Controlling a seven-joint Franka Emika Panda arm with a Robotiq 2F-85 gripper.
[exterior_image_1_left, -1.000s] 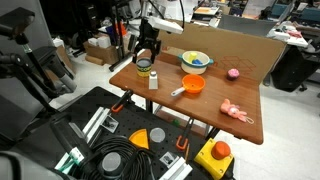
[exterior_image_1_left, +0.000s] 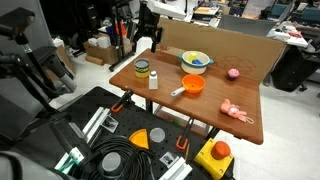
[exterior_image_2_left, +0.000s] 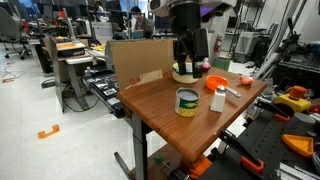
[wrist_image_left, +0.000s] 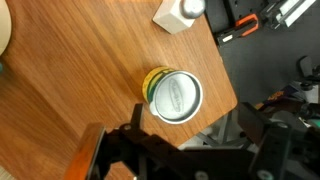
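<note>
A short can (exterior_image_2_left: 187, 102) with a pale metal top and a coloured label stands upright near one end of the wooden table. My gripper (exterior_image_1_left: 145, 44) hangs above it, clear of the lid. In the wrist view the can (wrist_image_left: 174, 96) appears ahead of the open gripper, its dark fingers (wrist_image_left: 92, 142) spread wide to either side. Nothing is held between them. A white bottle (exterior_image_1_left: 153, 82) stands beside the can, apart from it.
Farther along the table (exterior_image_1_left: 215, 118) are a bowl (exterior_image_1_left: 196, 62) with yellow contents, an orange bowl (exterior_image_1_left: 194, 84), a pink toy (exterior_image_1_left: 236, 112) and a reddish round object (exterior_image_1_left: 233, 74). A cardboard panel (exterior_image_1_left: 225, 50) borders the back.
My gripper has risen from close around the can to well above it. The can stays on the table in about the same place, its top now uncovered.
</note>
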